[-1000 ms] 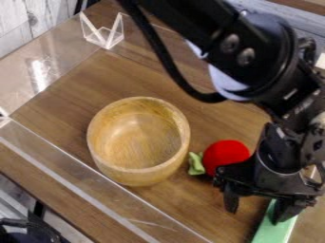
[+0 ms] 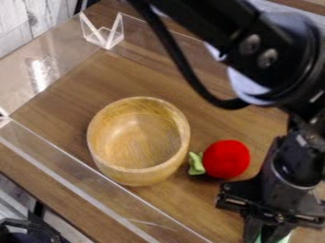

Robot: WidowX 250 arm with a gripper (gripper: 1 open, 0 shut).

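Observation:
My black gripper (image 2: 264, 222) is low at the lower right, its fingertips near the bottom edge over a green object (image 2: 282, 236) that is mostly hidden beneath it; whether anything is between the fingers is not visible. A round red object (image 2: 226, 158) lies on the wooden surface just above and left of the gripper, with a light green piece (image 2: 197, 163) at its left side. A wooden bowl (image 2: 137, 138) stands left of these.
Clear plastic panels (image 2: 76, 176) run along the left and front edges of the wooden surface (image 2: 76, 104). A clear angular holder (image 2: 102, 30) is at the upper left. The wood above the bowl is clear.
The gripper has moved down the view toward the bottom edge, covering more of the green object and exposing more of the red one. The bowl has not moved.

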